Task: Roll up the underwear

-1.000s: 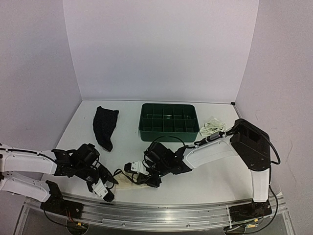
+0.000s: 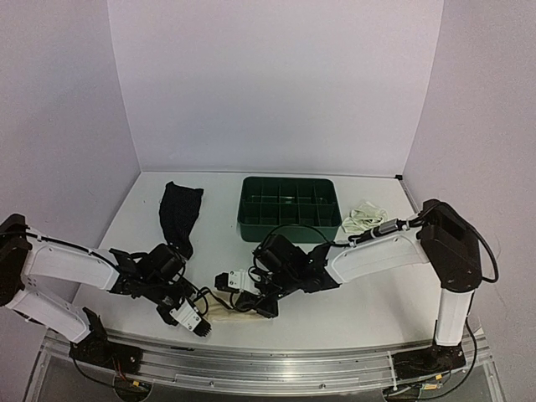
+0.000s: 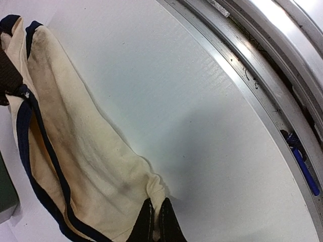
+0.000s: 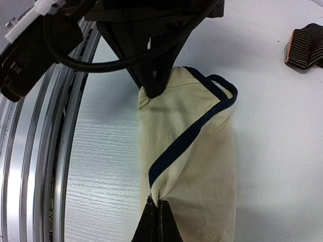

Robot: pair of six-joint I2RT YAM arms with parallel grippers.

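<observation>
The cream underwear (image 2: 224,311) with a navy band (image 4: 174,151) lies folded lengthwise at the front of the table, under both arms. In the left wrist view my left gripper is shut on a bunched corner of the cream cloth (image 3: 96,131). In the right wrist view my right gripper is shut on the cloth where the navy band ends, and the left gripper's black body (image 4: 146,60) is over the far end of the strip, pinching it.
A dark green divided bin (image 2: 288,233) stands at the back middle. A black cloth (image 2: 178,213) lies left of it, white cloth (image 2: 364,216) right of it. A metal rail (image 2: 268,360) runs along the front edge.
In the top view my left arm has moved rightward, closer to the right gripper. The right arm has shifted slightly to the right.
</observation>
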